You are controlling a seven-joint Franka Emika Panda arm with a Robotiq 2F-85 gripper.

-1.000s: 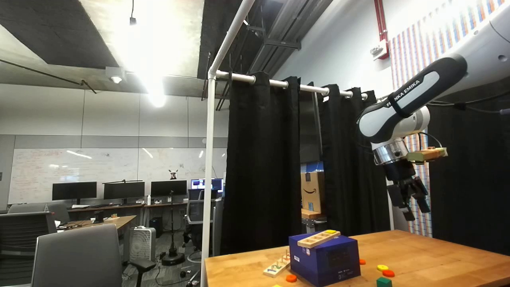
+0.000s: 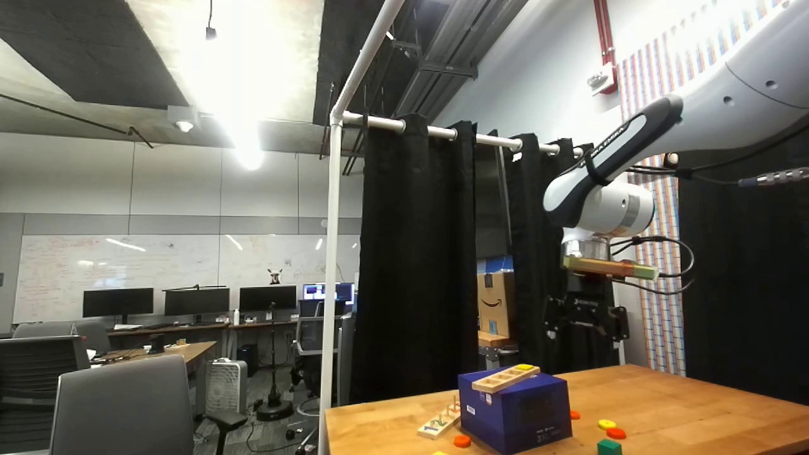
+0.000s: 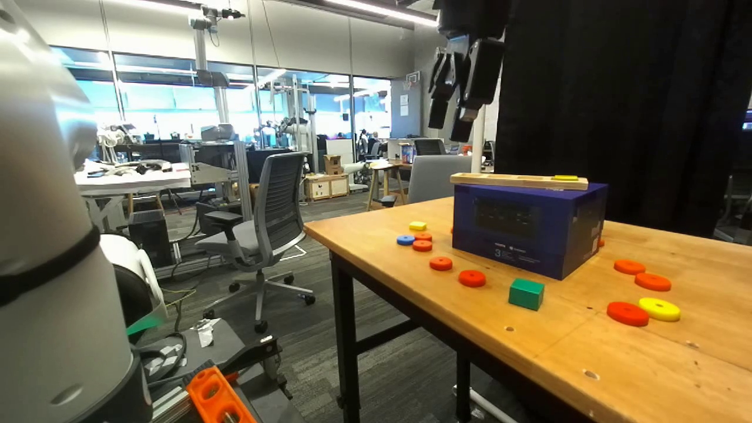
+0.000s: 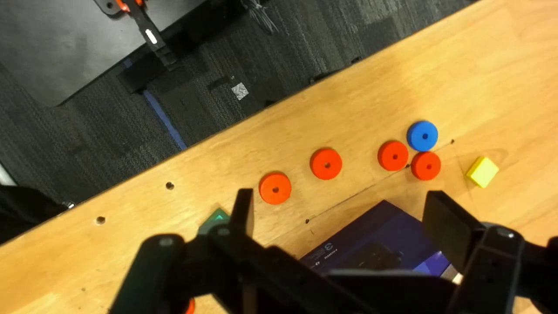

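My gripper stands open high over the table, with nothing held between its fingers. In the second exterior view the gripper (image 3: 451, 127) hangs above the blue-purple box (image 3: 529, 225). A wooden tray (image 3: 507, 180) lies on top of that box, a yellow piece (image 3: 566, 177) at one end of it. On the table near the box are a green block (image 3: 526, 294), a yellow block (image 4: 482, 172), a blue disc (image 4: 422, 136) and several orange discs, one of them the orange disc (image 4: 275, 188). In the wrist view my fingers partly cover the box and the green block.
A pegged wooden board (image 2: 440, 421) lies beside the box. Past the box's other side sit a yellow disc (image 3: 660, 309) and several more orange discs, including an orange disc (image 3: 627, 314). The table (image 4: 219, 157) has bare wood along its near edge.
My arm has swung left in the first exterior view, and the gripper has turned and now points more straight down. The things on the table look unmoved.
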